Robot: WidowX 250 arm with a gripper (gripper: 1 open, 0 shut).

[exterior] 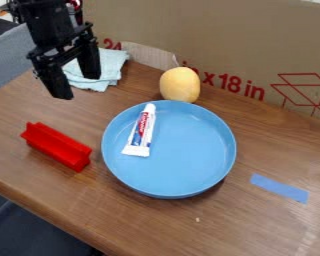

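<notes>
The black gripper [73,78] hangs open over the upper left of the wooden table, in front of a folded light blue cloth [104,70], with nothing between its fingers. A red block-like object [57,146] lies at the lower left, below the gripper. A blue plate [183,160] is at the centre right, with a white toothpaste tube [140,131] lying on its left part. A yellow rounded object [179,84] sits behind the plate.
A cardboard panel [256,45] stands along the back. A strip of blue tape [279,188] is on the table at the right. Bare table surrounds the plate's right and front.
</notes>
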